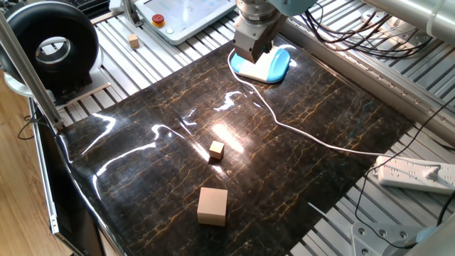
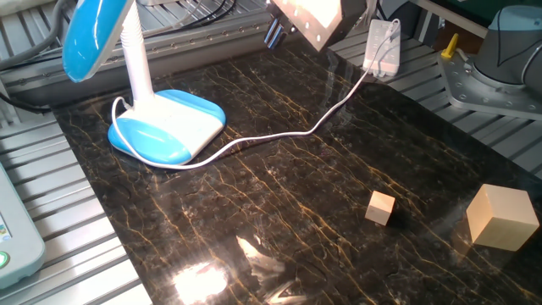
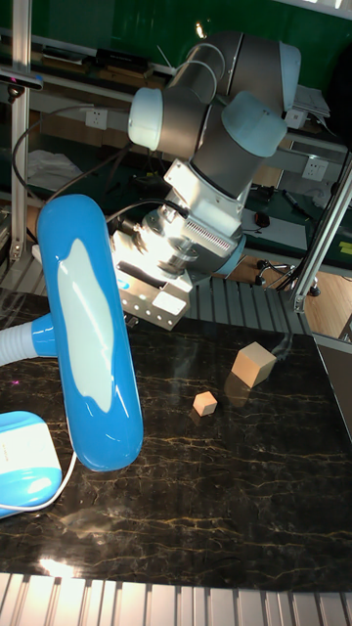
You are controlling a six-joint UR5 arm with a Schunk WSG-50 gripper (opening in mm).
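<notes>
A small wooden cube (image 1: pixel 217 149) rests on the dark marbled board (image 1: pixel 306 178); the small cube (image 2: pixel 379 207) also shows in exterior view 2. A larger wooden cube (image 1: pixel 212 206) sits apart from it, nearer the camera in exterior view 1. My gripper (image 2: pixel 273 34) hangs above the board, well away from both cubes. In exterior view 1 the gripper's grey body (image 1: pixel 254 39) appears in front of the lamp base. Its fingertips are too small and partly hidden to show whether they are apart. Neither cube is at the gripper.
A blue and white desk lamp (image 2: pixel 169 127) stands on the board, its head (image 3: pixel 99 334) raised high. The lamp's white cable (image 1: pixel 306 134) crosses the board to a power strip (image 1: pixel 416 176). Another small wooden block (image 1: pixel 133 41) lies off the board, near a teach pendant (image 1: pixel 186 16).
</notes>
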